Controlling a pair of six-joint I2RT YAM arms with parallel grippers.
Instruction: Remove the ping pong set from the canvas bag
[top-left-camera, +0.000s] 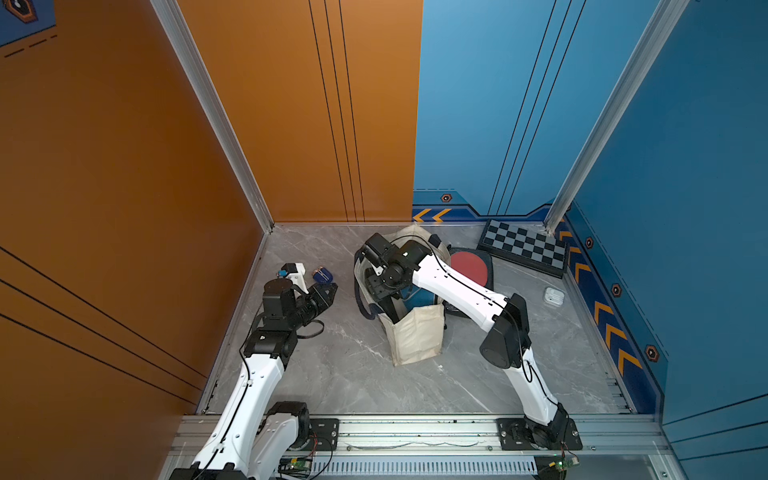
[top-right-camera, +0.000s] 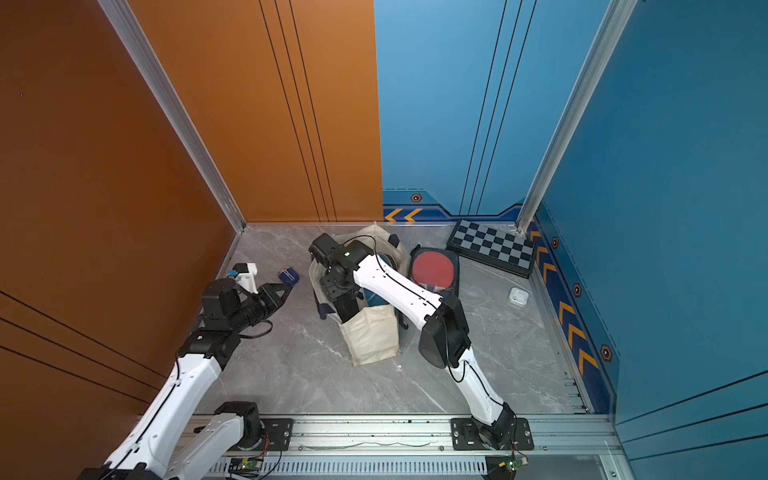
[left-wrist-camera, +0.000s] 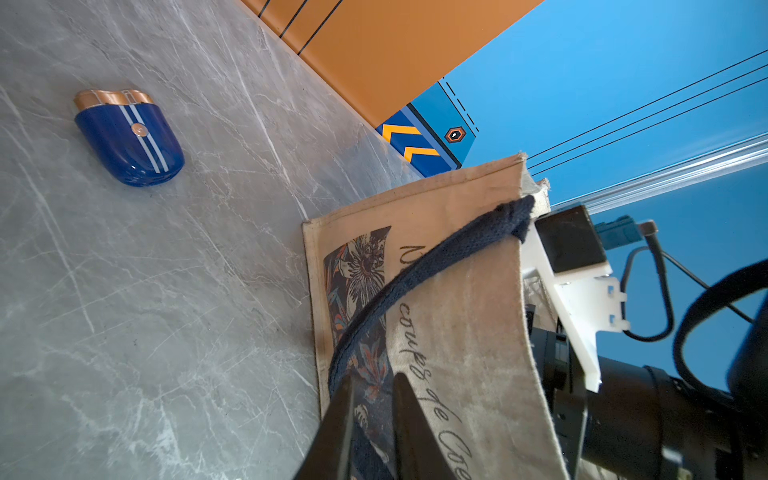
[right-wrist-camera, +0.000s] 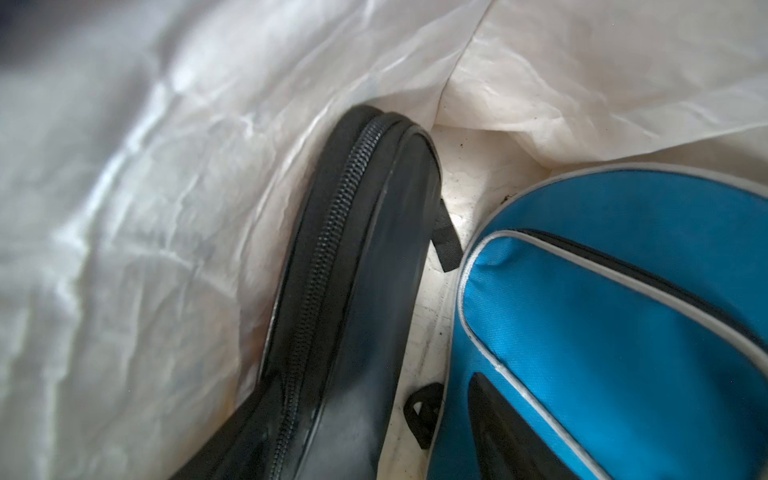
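Note:
The cream canvas bag (top-left-camera: 419, 339) stands open in mid-table. Down in it, the right wrist view shows a black zipped case (right-wrist-camera: 376, 296) on edge against the wall and a blue pouch (right-wrist-camera: 640, 320) with pale piping. My right gripper is open inside the bag; one finger is over the black case, the other over the blue pouch. Whether they touch cannot be told. My left gripper hangs left of the bag, apart from it; its fingertips leave a narrow gap, with the bag's dark strap (left-wrist-camera: 416, 272) behind. No held object shows there.
Right of the bag lies a dark case with a red disc (top-left-camera: 469, 269). A checkered board (top-left-camera: 524, 246) lies back right, a small white case (top-left-camera: 553, 297) in front of it. A blue shaver-like object (left-wrist-camera: 132, 136) lies left of the bag. The front table is clear.

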